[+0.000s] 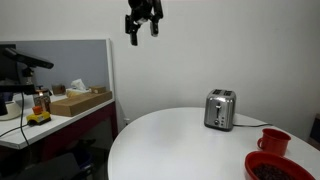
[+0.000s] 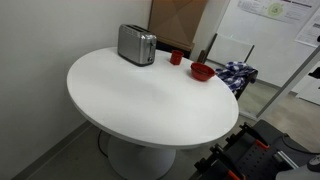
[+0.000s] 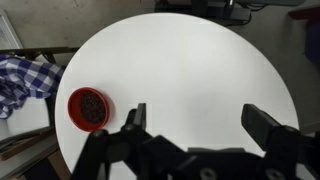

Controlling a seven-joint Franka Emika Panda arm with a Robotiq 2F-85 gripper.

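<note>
High above the round white table, my gripper hangs at the top of exterior view 1. In the wrist view the gripper is open, its dark fingers wide apart with only bare table below. A red bowl with small dark pieces inside lies to the left in that view. The bowl is cut by the lower right corner of exterior view 1. Behind it stands a red mug. A silver toaster stands near the table's back edge. Exterior view 2 does not show the gripper.
The middle of the table is clear. A cord runs from the toaster to the right. Off the table, a checkered cloth lies beyond the bowl. A side bench with boxes stands at the left of exterior view 1.
</note>
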